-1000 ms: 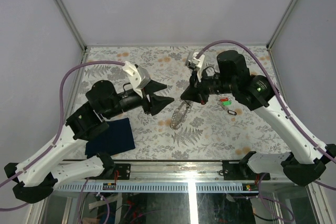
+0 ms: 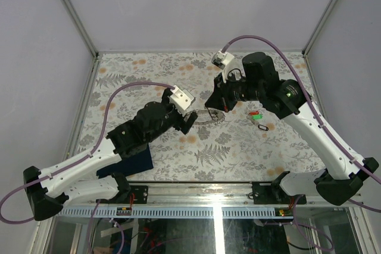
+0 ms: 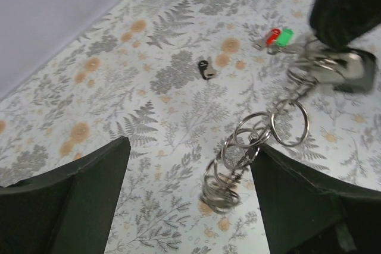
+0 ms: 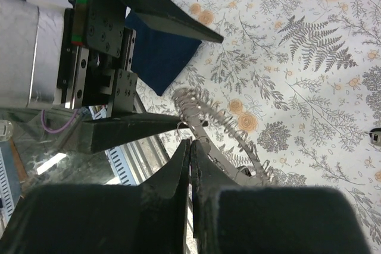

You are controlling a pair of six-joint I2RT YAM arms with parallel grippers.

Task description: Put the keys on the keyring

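Note:
A silver coiled chain, apparently the keyring [image 2: 213,117], hangs from my right gripper [image 2: 209,109], whose fingertips are shut on a thin part of it. Its loops [image 3: 238,147] cross beside the tip of one left finger in the left wrist view and seem to touch it. My left gripper stands open around the chain's near side. In the right wrist view, the blurred chain [image 4: 229,126] passes the lower left finger. Red and green keys [image 3: 280,37] lie together on the table. A smaller black item [image 3: 206,69], possibly another key, lies apart from them.
A dark blue cloth or pad [image 2: 134,162] lies at the front left of the patterned table [image 2: 119,96]. Both hands are close together over the middle. The back of the table and its front right are clear.
My left gripper has moved right and turned, coming up beside the chain. The chain's hanging part has swung rightward. My right gripper has shifted slightly up in the top view since about a second ago.

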